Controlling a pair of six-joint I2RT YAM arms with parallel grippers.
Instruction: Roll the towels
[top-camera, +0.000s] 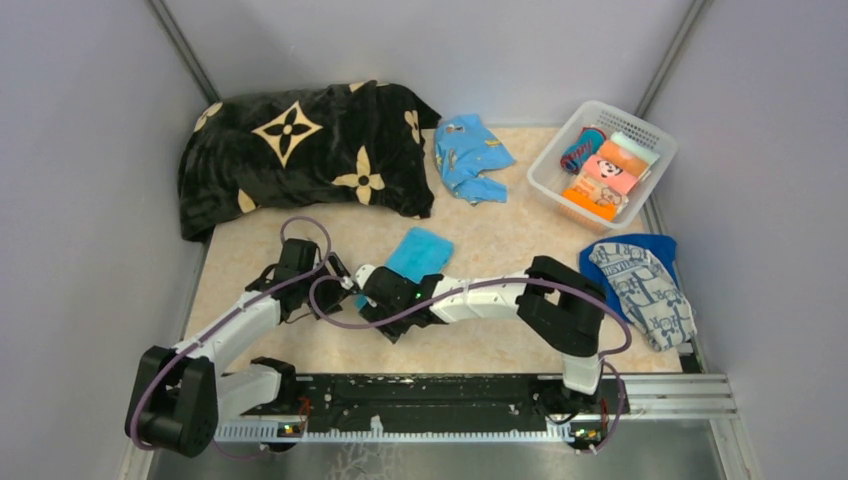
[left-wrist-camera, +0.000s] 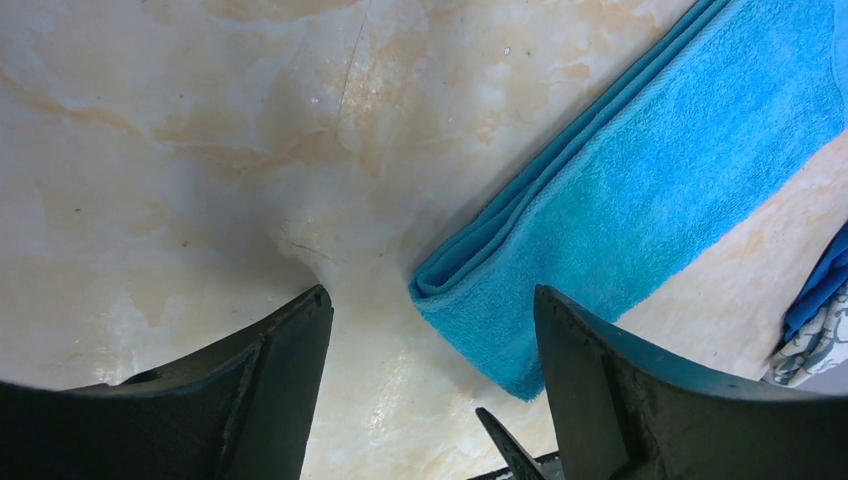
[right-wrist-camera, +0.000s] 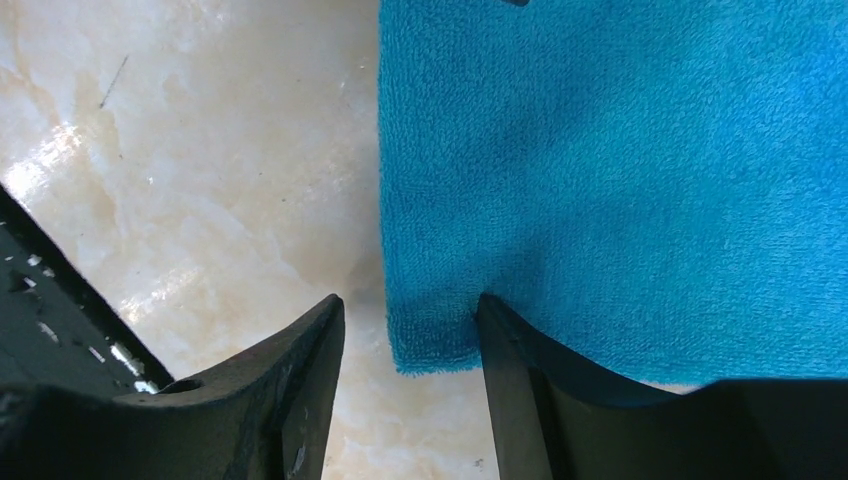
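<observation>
A turquoise towel (top-camera: 422, 252), folded into a long strip, lies slantwise on the table. In the left wrist view its near end (left-wrist-camera: 480, 330) shows stacked layers along one edge. My left gripper stands open just off that end, the right finger (left-wrist-camera: 560, 320) overlapping the cloth in view and nothing gripped. In the right wrist view my right gripper is part open over the towel's corner (right-wrist-camera: 435, 345); one finger (right-wrist-camera: 500, 325) appears against the cloth, the other is over bare table. The arms cover the towel's lower end from above.
A dark patterned blanket (top-camera: 320, 150) lies at the back left, a light-blue cloth (top-camera: 462, 160) beside it. At the back right stands a white basket (top-camera: 545, 180) of rolled towels. Blue and patterned cloths (top-camera: 645, 290) lie at the right edge. Free table shows right of centre.
</observation>
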